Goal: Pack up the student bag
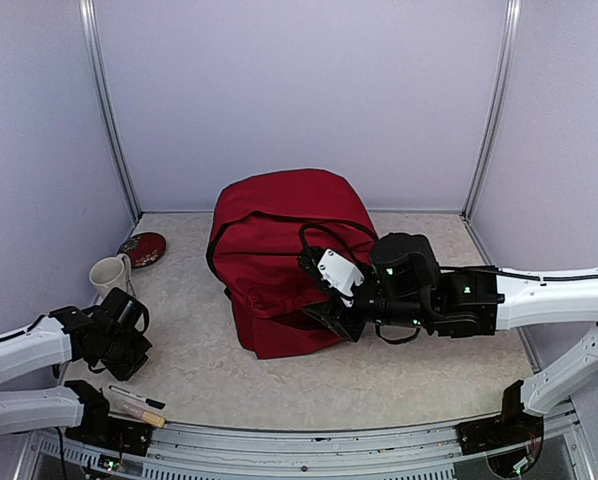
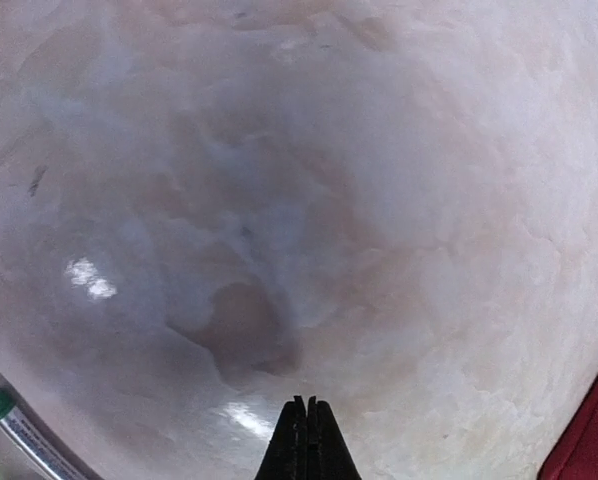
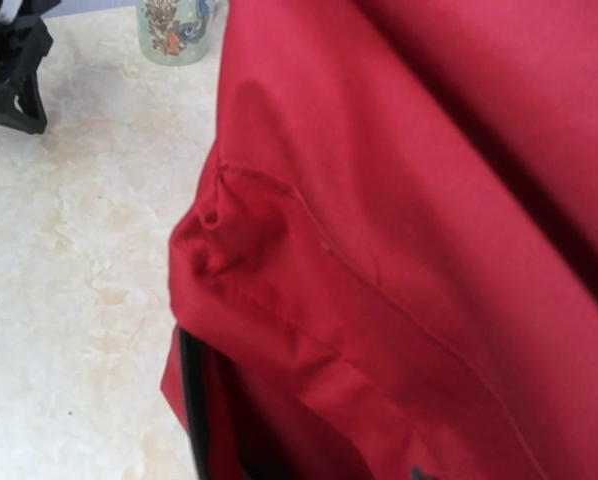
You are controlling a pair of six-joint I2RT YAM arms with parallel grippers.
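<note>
The red bag point(image 1: 279, 230) stands in the middle; in the right wrist view its fabric point(image 3: 399, 200) and dark opening fill most of the frame. My right gripper point(image 1: 329, 322) is at the bag's front, its fingertips hidden or too unclear to read. My left gripper point(image 1: 124, 362) is over the left front of the table, shut with nothing between its fingers. A black-and-white pen point(image 1: 136, 396) and a yellowish item point(image 1: 139, 412) lie at the front left edge. A green-capped marker point(image 2: 27, 434) shows in the left wrist view.
A white mug point(image 1: 107, 275) and a red round mat point(image 1: 143, 247) stand along the left side behind my left gripper. The tabletop point(image 1: 189, 370) between left gripper and bag is bare, as is the back-right area.
</note>
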